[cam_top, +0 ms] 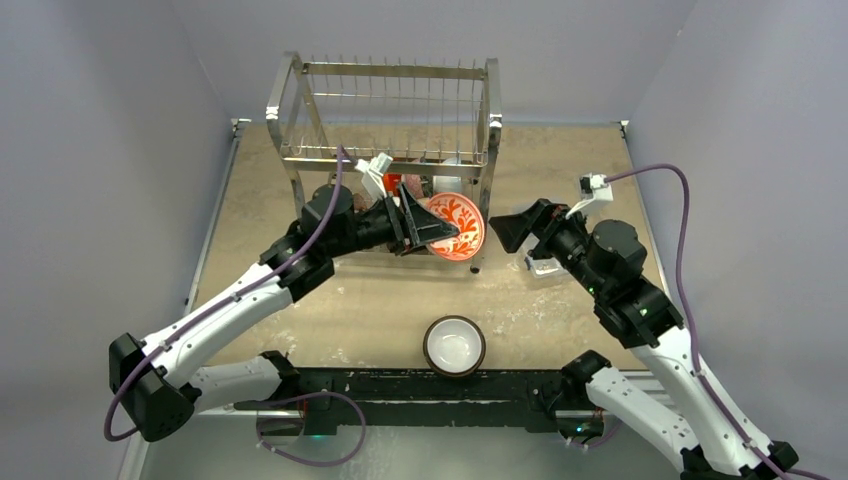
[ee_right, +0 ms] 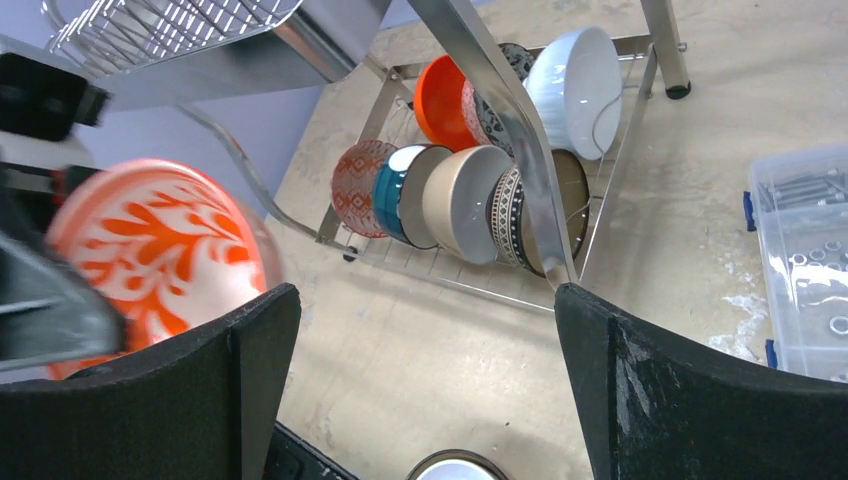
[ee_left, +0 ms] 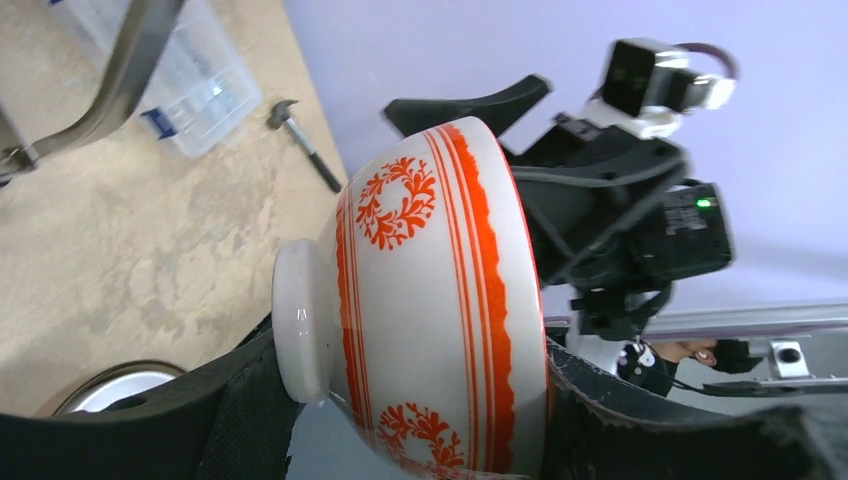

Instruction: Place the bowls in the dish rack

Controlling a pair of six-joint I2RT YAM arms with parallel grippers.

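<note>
The red-and-white patterned bowl point(cam_top: 462, 222) is tipped on its side in the air, before the rack's lower right corner. My left gripper point(cam_top: 440, 232) is part open around it; in the left wrist view its wall stands between the two dark fingers. Apart from the bowl, on its right, my right gripper point(cam_top: 508, 232) is open and empty. A white bowl with a dark rim point(cam_top: 454, 346) rests on the table near the front edge. The metal dish rack point(cam_top: 400, 168) holds several bowls on its lower tier, among them an orange bowl point(ee_right: 440, 105) and a white bowl point(ee_right: 575, 90).
Right of the rack lies a clear plastic box point(ee_right: 810, 260) of small hardware. A hammer point(ee_left: 300, 140) is near it. The rack's slanted metal post point(ee_right: 515, 130) stands before the lower tier. The rack's upper tier looks empty.
</note>
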